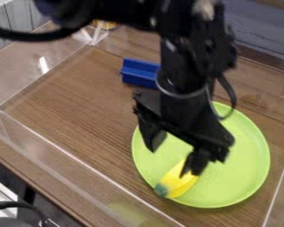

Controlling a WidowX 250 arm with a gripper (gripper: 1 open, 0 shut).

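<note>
A black gripper [173,146] hangs low over a light green plate [240,177], its fingers apart. Beneath it on the plate lies a yellow banana [177,184] with a dark tip, its upper part hidden by the gripper. Whether the fingers touch the banana cannot be told.
A blue object [138,73] sits behind the arm on the wooden table [67,115]. Clear plastic edges line the left and front of the table. The table's left half is bare; a can at the top is mostly hidden.
</note>
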